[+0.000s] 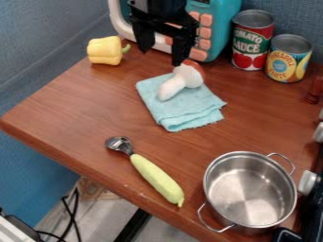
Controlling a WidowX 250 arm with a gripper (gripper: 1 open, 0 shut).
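The black gripper (163, 40) hangs at the top centre in front of a teal toy microwave (221, 28), its fingers spread apart with nothing seen between them. Below it a white mushroom-like object (177, 85) with a reddish top lies on a folded light-blue cloth (183, 112). A yellow pepper (105, 51) lies left of the gripper. In front is an ice-cream scoop (120, 145) with a pale yellow-green handle.
A tomato sauce can (252, 43) and a yellow can (288, 59) stand at the back right. A steel pot (248, 189) sits at front right, beside dark items at the edge. The table's left part (70, 113) is clear.
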